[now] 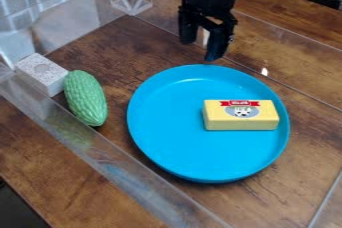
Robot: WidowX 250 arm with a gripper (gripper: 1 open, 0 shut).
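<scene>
My black gripper (205,34) hangs at the back centre, above the wooden surface and behind the blue plate, its fingers pointing down and apart, open. A yellow box (241,114) with a red label and an animal picture lies on the right part of the blue plate (171,142). A green cucumber-like vegetable (84,98) lies left of the plate, beside a white speckled block (42,75).
Clear plastic walls (88,154) border the work area. Bare wood (120,52) is free at the back left and along the right side. A white tiled wall is at the top left.
</scene>
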